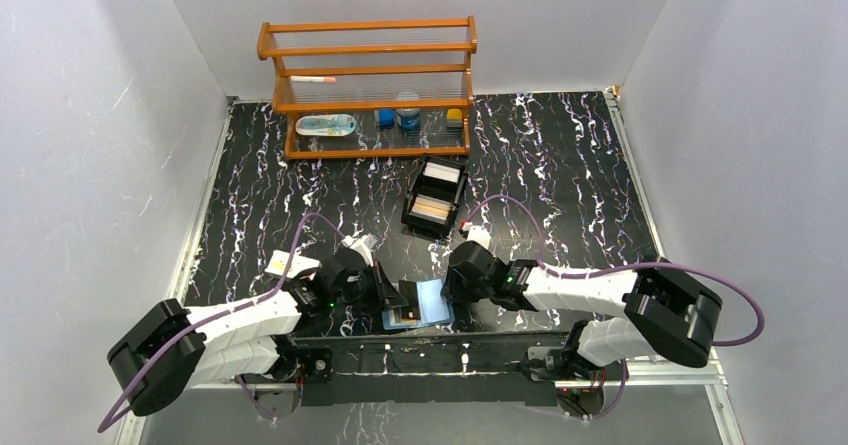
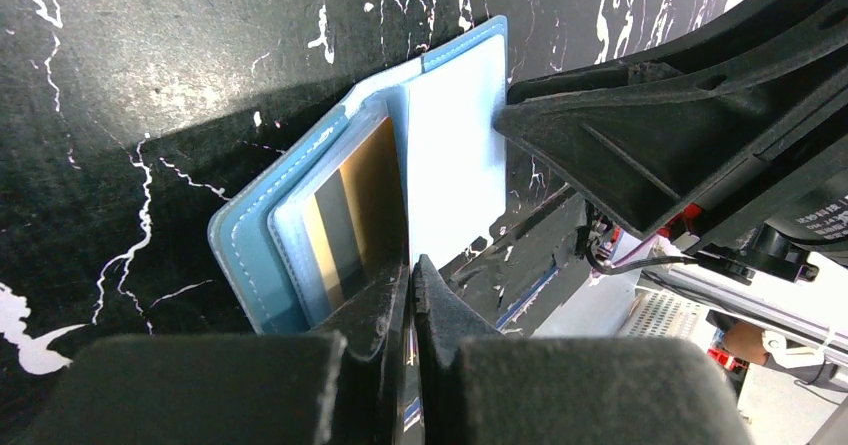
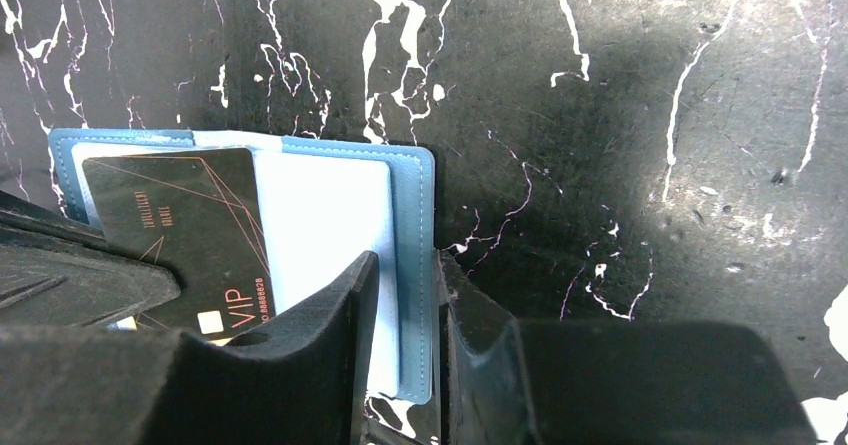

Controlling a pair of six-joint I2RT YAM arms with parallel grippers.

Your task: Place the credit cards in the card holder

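The light-blue card holder (image 1: 432,303) lies unfolded near the table's front edge. A black VIP card (image 3: 190,227) stands over its left half, seen nearly edge-on from the left wrist. My left gripper is shut on this card's edge, one fingertip lying across its printed face in the right wrist view. Left of it, a yellow-and-dark striped card (image 2: 340,227) sits in the holder's left side. My right gripper is part open, its fingers on either side of the holder's right edge. Whether they touch the edge, I cannot tell.
Behind the grippers, an open black case (image 1: 434,197) holds pale and tan items. A wooden rack (image 1: 370,105) stands against the back wall. Something white (image 1: 292,263) lies beside the left arm. The table's right side is clear.
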